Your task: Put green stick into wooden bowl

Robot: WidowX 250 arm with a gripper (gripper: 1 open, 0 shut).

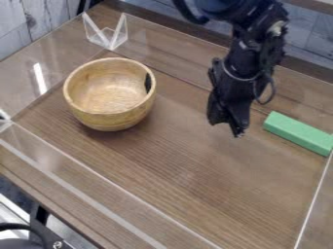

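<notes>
The green stick [298,134], a flat bar, lies on the wooden table near its right edge. At the upper left stands the round wooden bowl [109,94]; the part of its inside that shows looks empty. My black gripper [227,119] points down over the table between the two, to the left of the green stick and apart from it. Its dark fingers blend together at this size, so whether they are parted cannot be made out. No green shows at the fingertips.
A clear plastic holder [108,33] stands at the back left, behind the bowl. The wooden table [169,185] is bare across the front and middle. Dark cables [26,233] show at the lower left corner, off the table.
</notes>
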